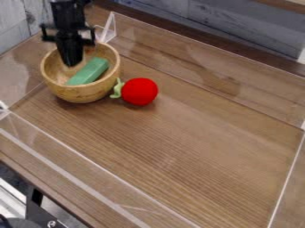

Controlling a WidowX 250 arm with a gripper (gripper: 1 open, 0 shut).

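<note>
The black gripper [70, 37] is at the top left, above the back of a wooden bowl [66, 89]. A green oblong item [88, 73] lies inside the bowl. The fingertips are blurred and small; I see nothing clearly held between them, and it looks shut. A red tomato-like object [139, 91] with a green stem lies just right of the bowl.
The wooden table [191, 160] is clear across the middle, right and front. A raised wooden edge runs along the back right.
</note>
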